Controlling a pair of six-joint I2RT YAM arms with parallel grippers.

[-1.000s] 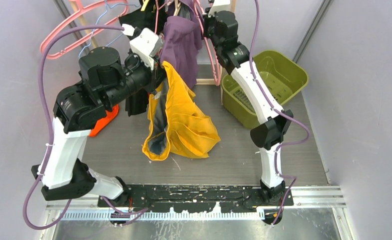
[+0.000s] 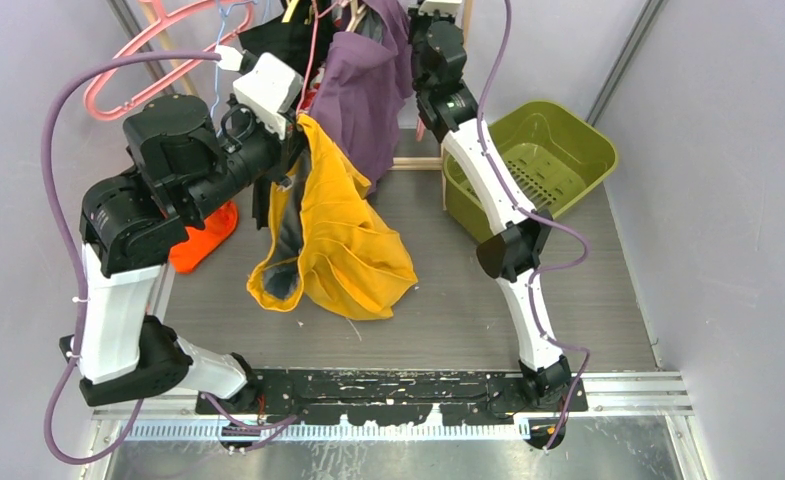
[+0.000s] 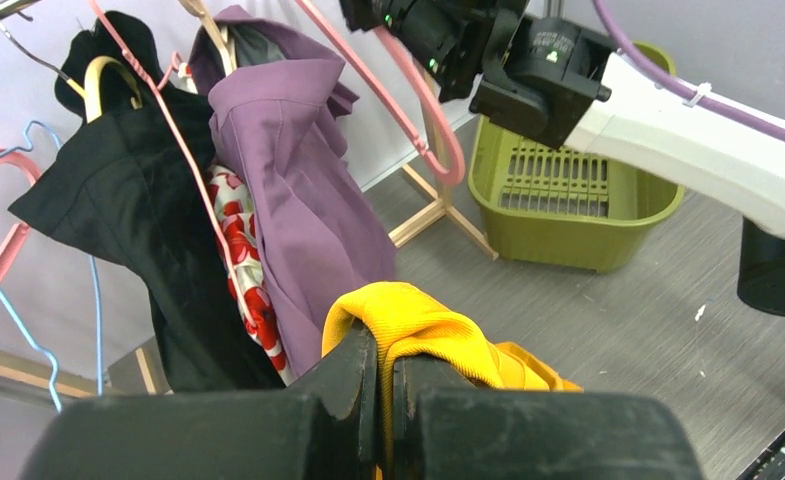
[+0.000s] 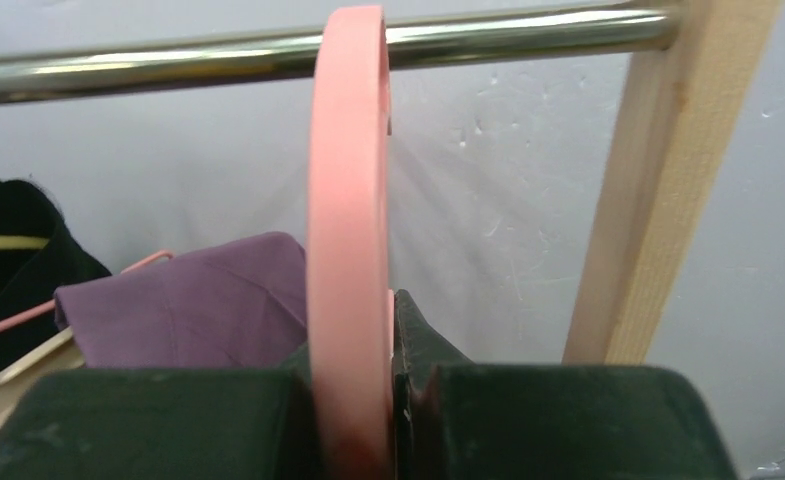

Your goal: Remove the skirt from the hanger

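Note:
The yellow skirt (image 2: 353,255) hangs from my left gripper, gathered between its shut fingers, its grey inside showing in the top view. No hanger shows in the skirt. At the rack's rail (image 4: 528,32), my right gripper is at a pink hanger (image 4: 350,210), whose bar runs upright between or in front of its fingers and crosses in front of the rail. How firmly the fingers bear on the hanger is hidden. The left wrist view shows the pink hanger's (image 3: 446,165) lower end beside the right gripper, bare of cloth.
A purple garment (image 3: 293,180) and a black garment (image 3: 133,210) hang left of the right gripper. An empty pink hanger (image 2: 118,108) hangs farther left. The green basket (image 2: 600,155) stands on the right; the front floor is clear. Orange cloth (image 2: 206,240) lies left.
My left gripper has moved left with the yellow skirt.

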